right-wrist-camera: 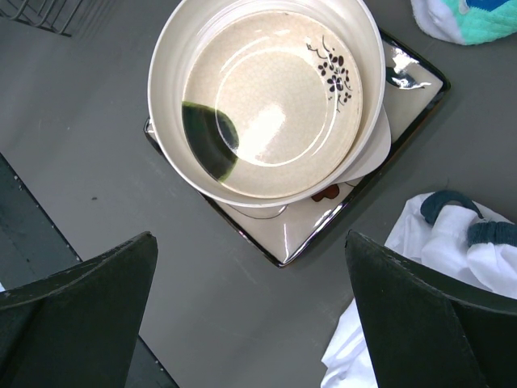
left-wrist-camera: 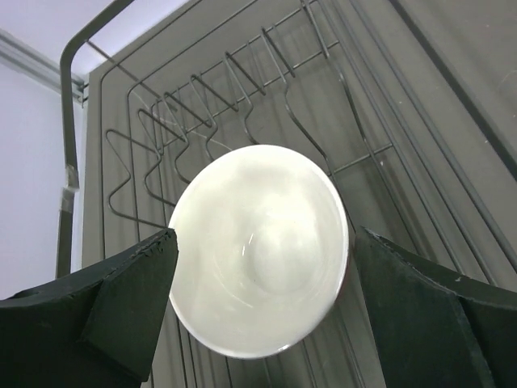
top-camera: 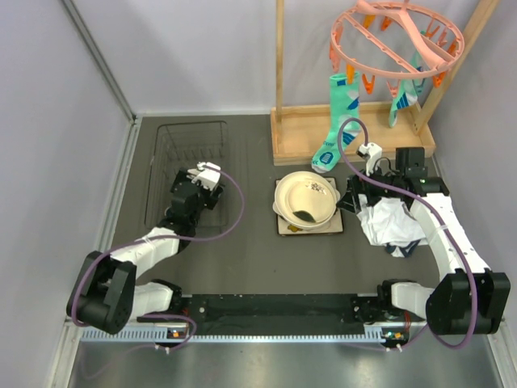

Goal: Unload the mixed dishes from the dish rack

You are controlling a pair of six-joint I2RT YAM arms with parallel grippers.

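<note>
In the left wrist view a white round dish point(left-wrist-camera: 258, 242) leans in the wire dish rack point(top-camera: 166, 129), its pale face towards the camera. My left gripper is open, one finger on each side of the dish; whether either touches it I cannot tell. From above, the left arm hides most of the rack's contents. A cream plate with a floral mark and a dark green patch point(right-wrist-camera: 266, 97) lies inside a white handled pot point(right-wrist-camera: 166, 105), which stands on a square dark-rimmed tray point(right-wrist-camera: 287, 234). Open and empty, my right gripper hovers right of that stack.
A white cloth with dark bands point(top-camera: 396, 222) lies under the right arm. Behind the stack stands a wooden frame point(top-camera: 371, 133) with a pink hanger point(top-camera: 456, 48) and green socks point(top-camera: 343, 105). Table between rack and stack is clear.
</note>
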